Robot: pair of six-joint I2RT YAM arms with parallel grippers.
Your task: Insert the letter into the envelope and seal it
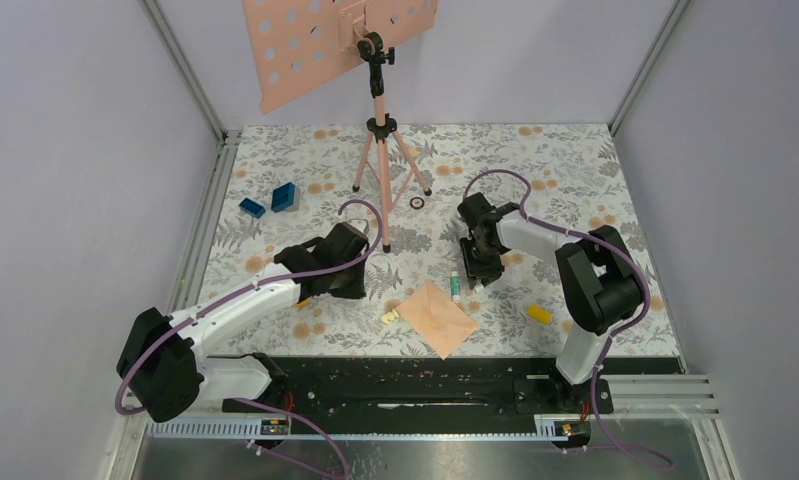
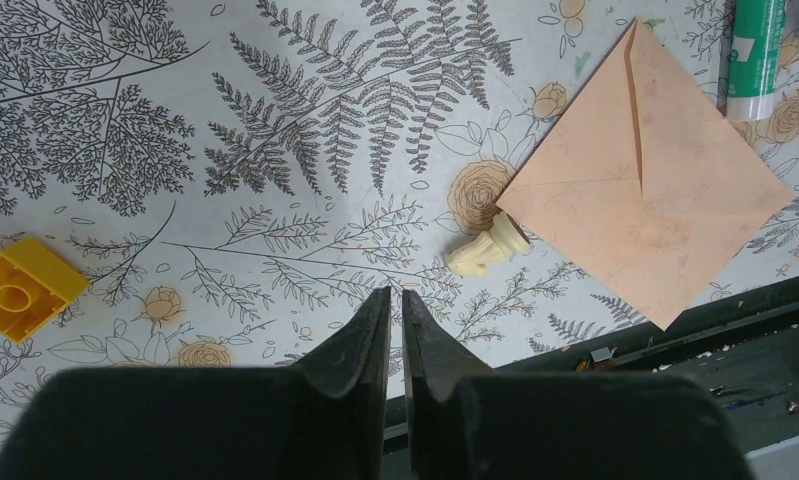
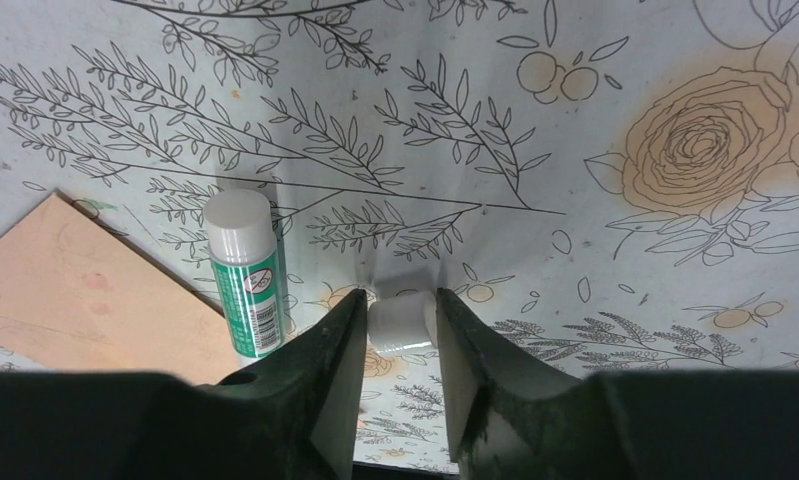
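A peach envelope (image 1: 436, 320) (image 2: 655, 170) lies at the table's front middle, its flap seam visible. Beside its upper right corner lies a green glue stick (image 3: 245, 290). My right gripper is just right of the glue stick, fingertips around a white cylindrical cap (image 3: 400, 330); whether they grip it firmly is unclear. My left gripper hangs over the table left of the envelope, fingertips nearly together, nothing seen between them. No separate letter is identifiable.
A cream figurine (image 2: 485, 250) touches near the envelope's left corner. Yellow blocks (image 2: 25, 290) (image 1: 538, 313) lie to either side. A pink tripod stand (image 1: 383, 180), two blue containers (image 1: 285, 196) and a dark ring (image 1: 416, 203) occupy the back.
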